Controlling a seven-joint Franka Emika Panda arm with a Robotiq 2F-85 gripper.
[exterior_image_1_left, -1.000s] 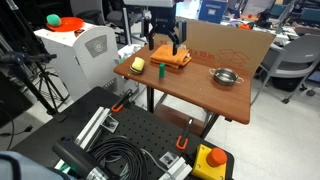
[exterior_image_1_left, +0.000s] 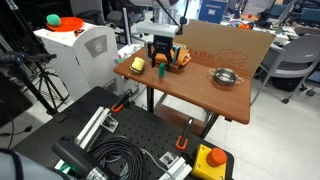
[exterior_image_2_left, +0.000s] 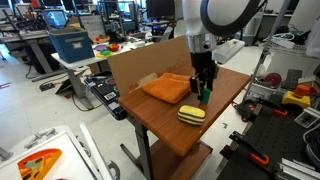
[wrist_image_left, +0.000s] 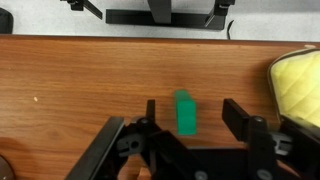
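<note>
A small green object (exterior_image_1_left: 161, 71) stands on the wooden table, near its front left part. My gripper (exterior_image_1_left: 161, 52) is just above it, pointing down. In the wrist view the green object (wrist_image_left: 186, 113) shows between the two dark fingers, with a gap on either side. The gripper is open and holds nothing. Exterior view 2 has the green object (exterior_image_2_left: 205, 97) below the gripper, close to the table edge.
A yellow sponge (exterior_image_2_left: 191, 115) lies beside the green object. Behind is an orange cloth (exterior_image_2_left: 165, 89) near the cardboard screen (exterior_image_1_left: 225, 47). A metal pot (exterior_image_1_left: 227, 76) stands to the right in exterior view 1; the table's middle is clear.
The gripper has come down and slightly to the left towards the green object, and its fingers stand closer together than before. The objects on the table have stayed in place.
</note>
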